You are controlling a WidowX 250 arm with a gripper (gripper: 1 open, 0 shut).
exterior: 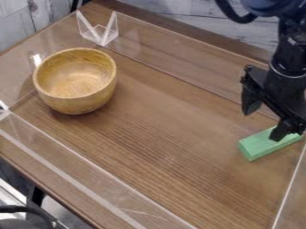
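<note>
A black gripper (266, 114) hangs at the right of the view, open, over a green rectangular object (260, 147) lying on the wooden table. Its dark fingers are at or just above the green object's upper part; whether they touch it cannot be told.
A tan round bowl (74, 100) stands at the left. A clear wire or plastic holder (98, 30) is at the back left. The middle and front of the wooden table (143, 170) are clear.
</note>
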